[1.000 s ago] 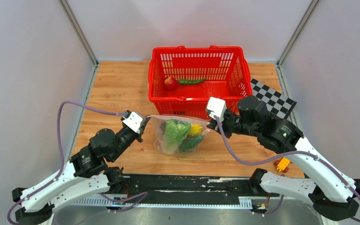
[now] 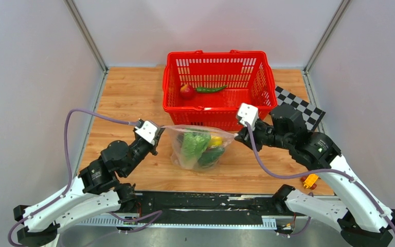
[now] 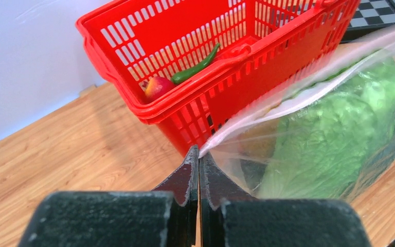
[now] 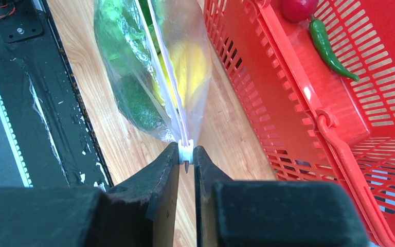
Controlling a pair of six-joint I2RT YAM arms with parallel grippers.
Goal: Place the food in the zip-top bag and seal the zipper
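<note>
The clear zip top bag (image 2: pixel 177 149) hangs between my grippers, with lettuce (image 2: pixel 194 146), a yellow piece of food (image 2: pixel 215 141) and a dark green one (image 2: pixel 211 156) inside. My left gripper is shut on the bag's left top corner (image 3: pixel 211 143). At the opposite end, the fingertips of my right gripper sit close against both sides of the white zip slider (image 4: pixel 185 151). From the slider, the two lips of the bag's mouth (image 4: pixel 167 72) spread apart, leaving a gap between them.
Just behind the bag stands a red basket (image 2: pixel 216 109), holding a red fruit (image 2: pixel 186 91) and a green chili (image 2: pixel 211 89). A checkered board (image 2: pixel 299 107) and a small yellow item (image 2: pixel 310 180) lie on the right. Wooden table is bare on the left.
My right gripper has moved a little to the right, and the bag's right top corner has stretched that way. My left gripper has stayed at its corner.
</note>
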